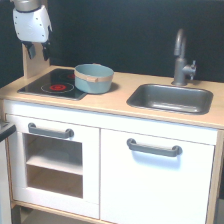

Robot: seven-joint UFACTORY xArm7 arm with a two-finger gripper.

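A white robot arm (29,22) enters at the top left, its dark gripper (36,50) hanging in the air above the back left of the counter, its fingers open. A teal pot (93,80) with a tan band sits at the right edge of the black stovetop (45,87), partly on it. The stove shows a red ring.
A steel sink (170,98) with a faucet (180,55) fills the right of the wooden counter (124,92). Below are white cabinet fronts (160,185) with dark handles and an opening on the left. A dark wall stands behind.
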